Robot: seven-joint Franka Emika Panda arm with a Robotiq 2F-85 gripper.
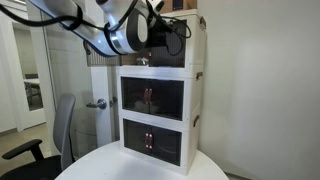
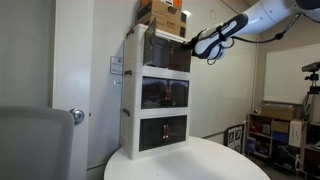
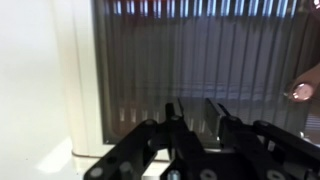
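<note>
A white cabinet [image 1: 191, 95] of three stacked tiers with dark doors stands on a round white table. In the second exterior view, the top tier's left door [image 2: 151, 47] appears swung outward. My gripper is open, its fingertips apart with nothing visible between them. Behind them in the wrist view lies a dark ribbed, see-through panel [image 3: 200, 70] with a pale frame. A copper-coloured handle [image 3: 302, 90] shows at that view's right edge, to the right of the fingers. From outside, the gripper is at the top tier's front; contact with it cannot be told.
Cardboard boxes [image 2: 163, 14] sit on top of the cabinet. The white tabletop [image 2: 190, 162] is bare in front. A grey office chair [image 1: 62, 125] stands at the left in the first exterior view.
</note>
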